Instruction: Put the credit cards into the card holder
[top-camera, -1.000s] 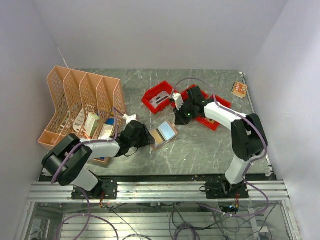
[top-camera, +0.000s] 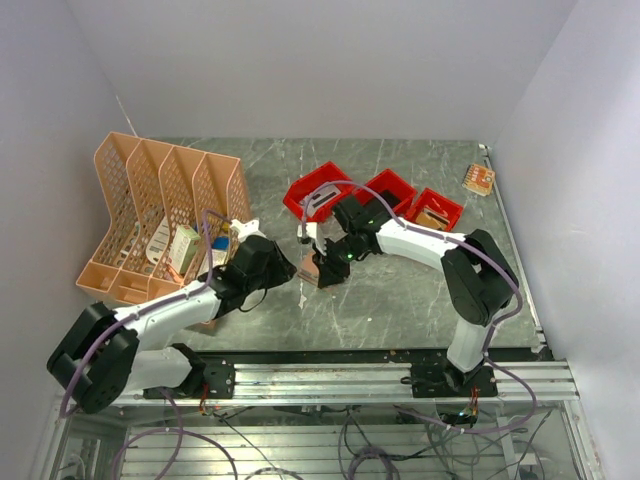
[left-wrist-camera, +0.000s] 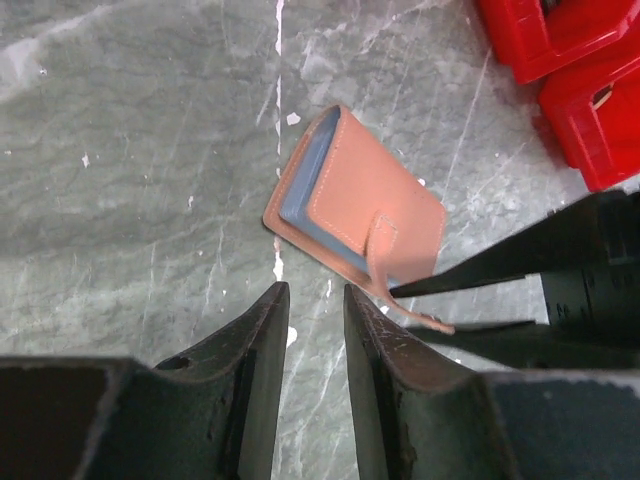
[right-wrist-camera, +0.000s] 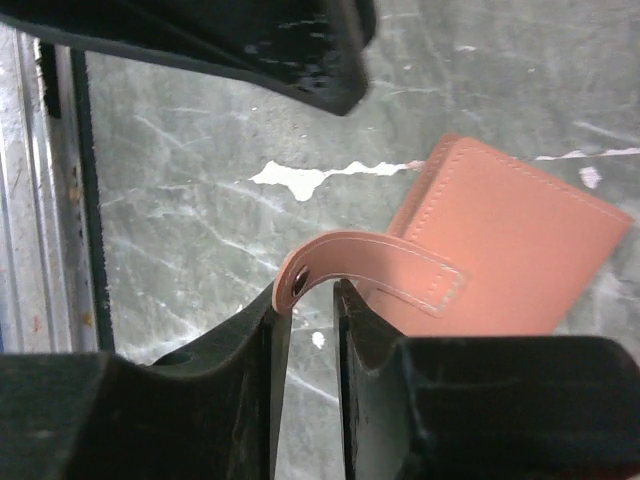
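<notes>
The card holder, pinkish-tan leather with a grey-blue inside, lies folded over on the table. Its strap, with a snap button near the tip, curls up off the cover. My right gripper is slightly open over the holder's edge, the strap's end lying against one of its fingertips. To the left of the holder, my left gripper stands part open, only bare table showing between its fingers. No credit cards can be made out; the closed cover hides whatever is inside the holder.
Red bins with items in them stand behind the right arm. A tan divided rack holding boxes fills the left side. An orange packet lies at the far right. Table around the holder is mostly clear.
The holder, lying open before, is now folded over. My right gripper has come left and toward the front, over the holder; my left gripper has pulled slightly back from it.
</notes>
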